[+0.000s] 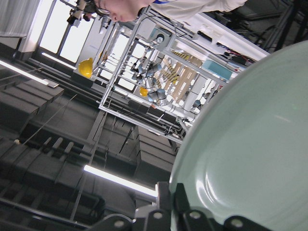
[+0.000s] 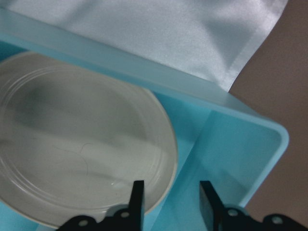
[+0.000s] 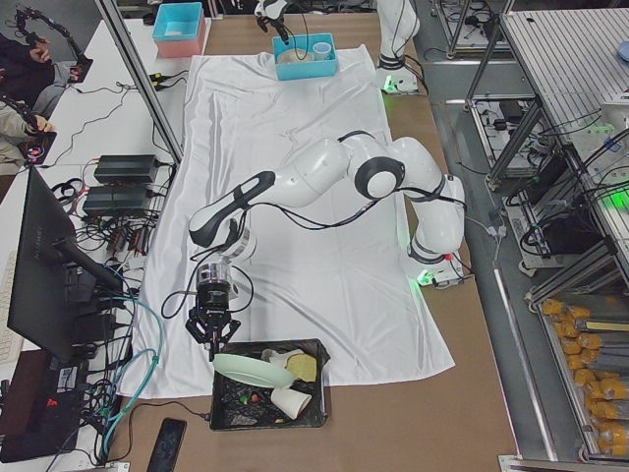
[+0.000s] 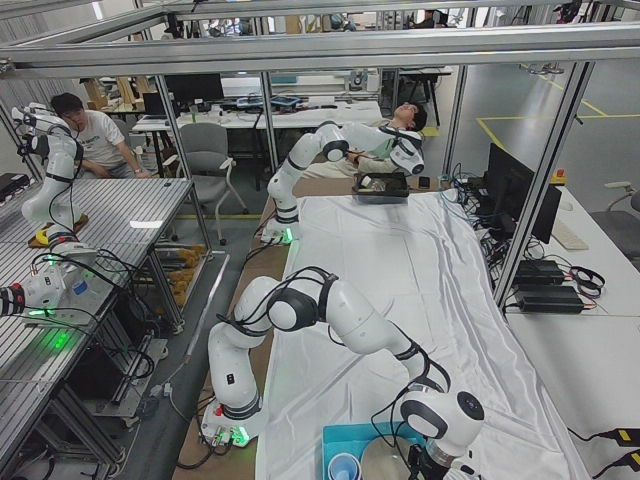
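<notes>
A pale green plate [image 3: 254,372] hangs tilted over a black bin [image 3: 236,413], my left gripper [image 3: 216,346] shut on its rim; the plate fills the right of the left wrist view. In the bin lie a yellow item [image 3: 303,366] and a white cup [image 3: 291,401]. My right gripper stands open over a blue box [image 2: 240,144], in which a pale round plate [image 2: 77,130] lies below and left of the fingers.
A blue cup [image 4: 344,467] shares the blue box. White cloth [image 3: 285,118] covers most of the table and is clear between the containers. A phone [image 3: 167,442] lies beside the black bin.
</notes>
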